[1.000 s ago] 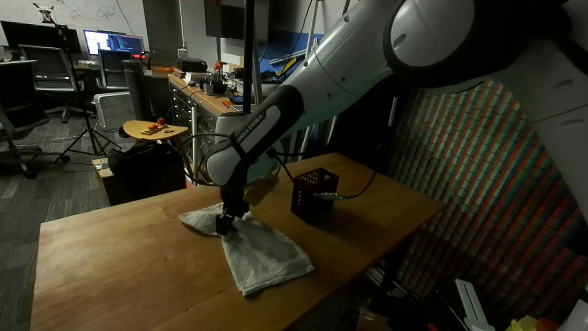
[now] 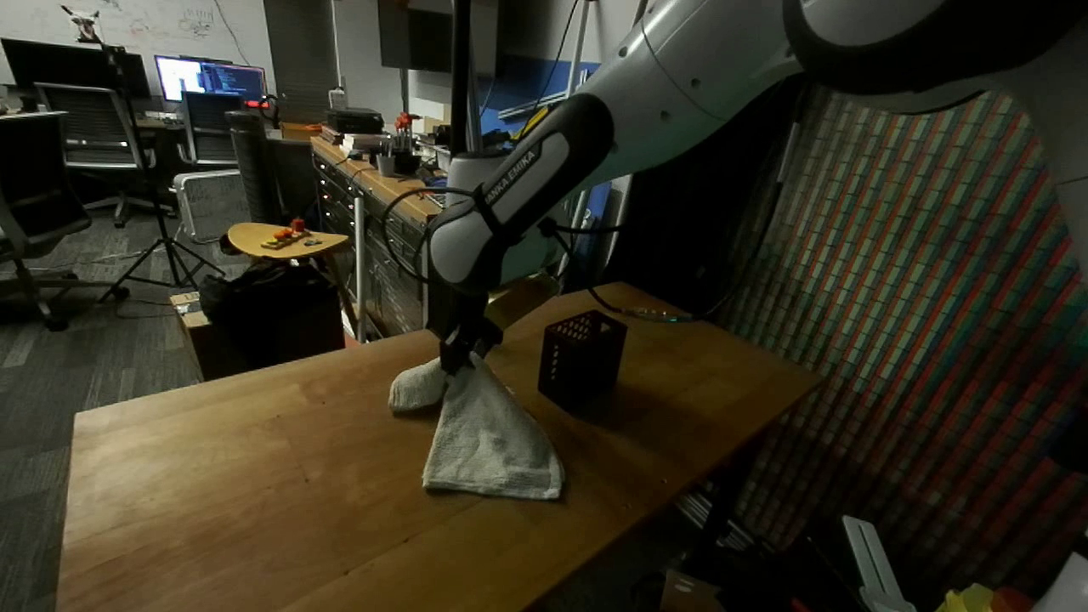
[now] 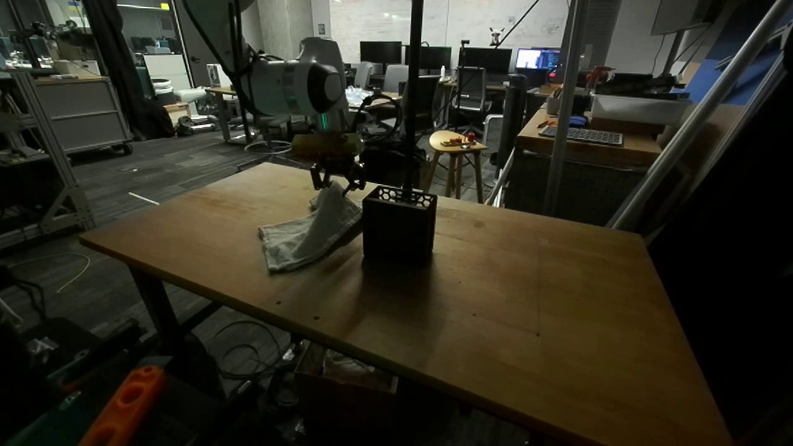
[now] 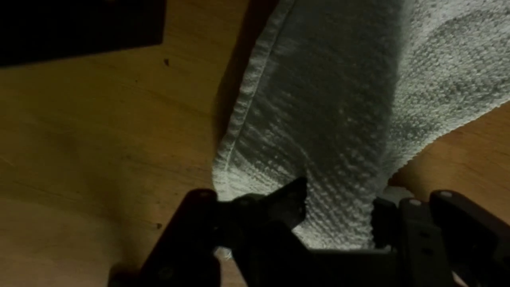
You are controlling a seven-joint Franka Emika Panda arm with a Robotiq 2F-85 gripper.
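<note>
A pale grey towel (image 2: 490, 439) is pinched partway along its length by my gripper (image 2: 464, 357), which has lifted that part off the table. One end drapes toward the table's near side and still touches the wood; a shorter end bulges out at the far left of the fingers. In exterior view 2 the towel (image 3: 305, 236) slopes up to the gripper (image 3: 338, 184), left of the black basket. From the wrist, the towel (image 4: 325, 119) runs up to and between the dark fingers of the gripper. Its folded edge hides part of the grip.
The black perforated basket (image 2: 581, 357) stands upright on the wooden table (image 2: 255, 479), close to the towel's right side. Its rim (image 3: 401, 194) is open at the top. The table's left and front parts are bare.
My gripper has risen and shifted right and farther back, pulling the towel with it. The towel's middle is now off the table, and its ends have drawn in.
</note>
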